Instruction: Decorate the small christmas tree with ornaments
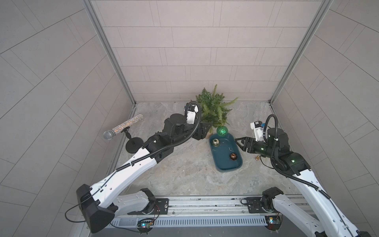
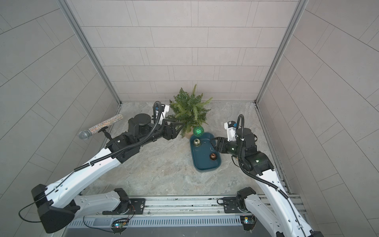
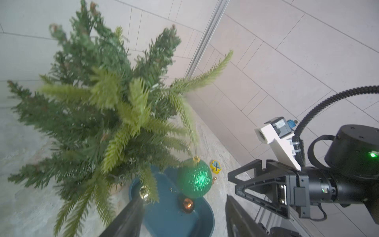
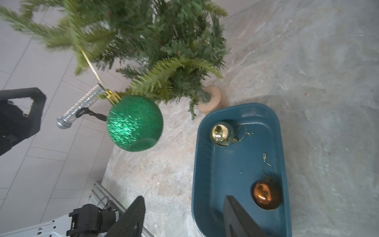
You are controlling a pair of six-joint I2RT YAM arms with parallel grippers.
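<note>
The small christmas tree (image 1: 213, 103) stands at the back middle. From one of its branches a glittery green ball (image 4: 135, 123) hangs by a gold string, over the far end of the tray in the top views. Inside the blue tray (image 4: 196, 169) lie a gold ball (image 4: 221, 133) and a copper ball (image 4: 266, 194). Left of the tree, my left gripper is open, nothing between its fingers. My right gripper is apart from the green ball, its fingers (image 4: 132, 217) spread with only the background and tray showing between them.
A glittery microphone on a black stand (image 1: 134, 145) is at the left. A small gold ornament (image 1: 257, 158) and a yellow piece (image 3: 215, 166) lie right of the tray. The table's front left is clear.
</note>
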